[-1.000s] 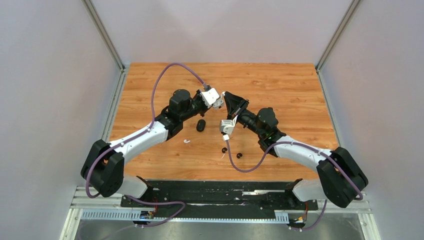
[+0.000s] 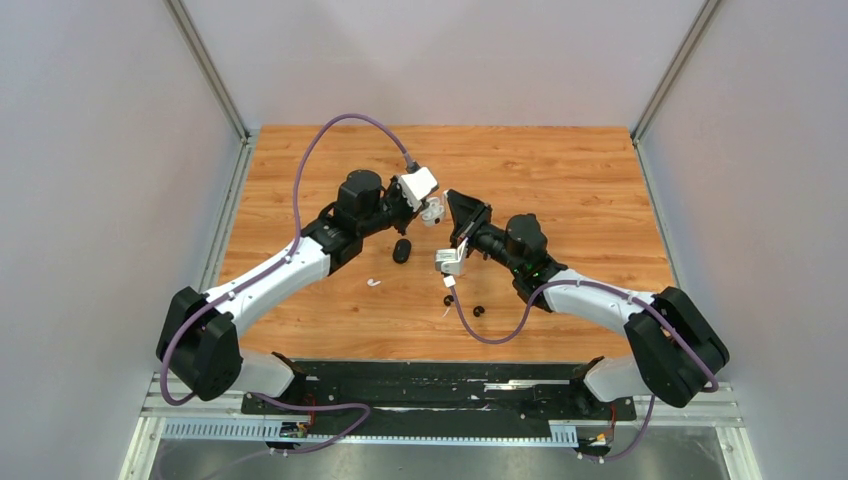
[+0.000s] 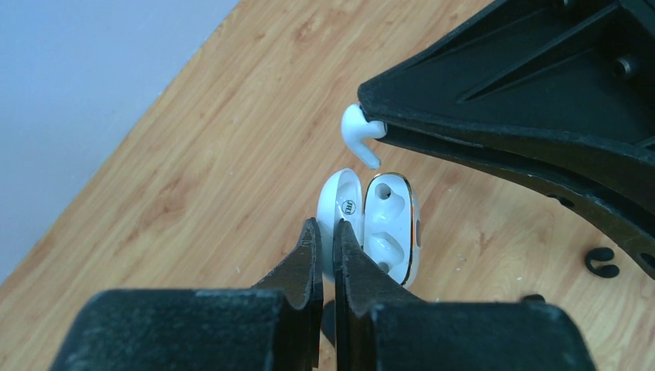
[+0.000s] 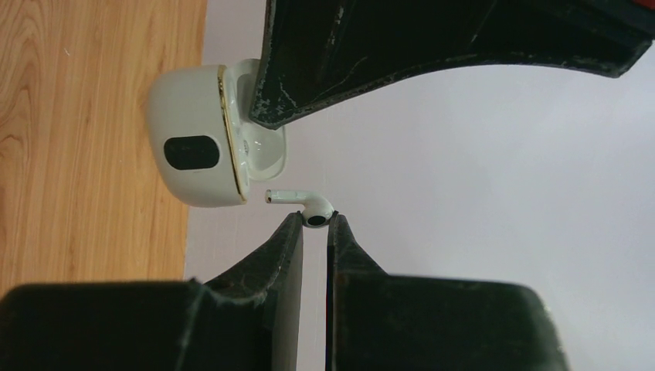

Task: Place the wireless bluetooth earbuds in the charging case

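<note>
The white charging case (image 3: 390,205) is raised above the table, its lid (image 3: 349,197) open and both visible slots empty. My left gripper is shut on the case at the lid. A white earbud (image 4: 309,205) sticks out from the fingertips of my right gripper, which is shut on its round end. In the left wrist view that earbud (image 3: 363,135) hangs just beyond the upper slot, its stem angled down toward the case without touching it. Another small white piece, apparently the second earbud (image 2: 373,282), lies on the wooden table.
A dark oval object (image 2: 401,251) lies on the table below the left gripper. Two small black pieces, one (image 2: 448,300) near a thin pale stick and the other (image 2: 479,311) farther right, rest near the front. The back of the table (image 2: 560,160) is bare.
Across the last second my left gripper and the case have shifted slightly left, and the case shows more fully from above. The right gripper has drifted slightly left with its earbud.
</note>
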